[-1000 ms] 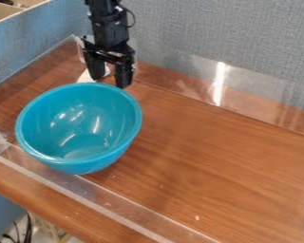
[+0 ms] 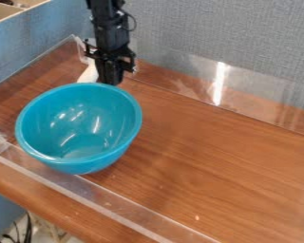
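A large teal bowl (image 2: pixel 79 133) sits on the left part of the wooden table. My black gripper (image 2: pixel 111 78) is down just behind the bowl's back rim. Its fingers are small and dark here and look shut. A small white item (image 2: pixel 87 73) lies behind the bowl beside the gripper, partly hidden. I cannot tell what it is, and nothing clearly shows between the fingers.
Clear plastic edging runs along the table's left, front and back sides. Grey padded walls stand behind and a blue panel at the left. The right and middle of the table are clear.
My gripper has moved slightly down toward the bowl's back rim, and its fingers look closer together. The bowl has not moved.
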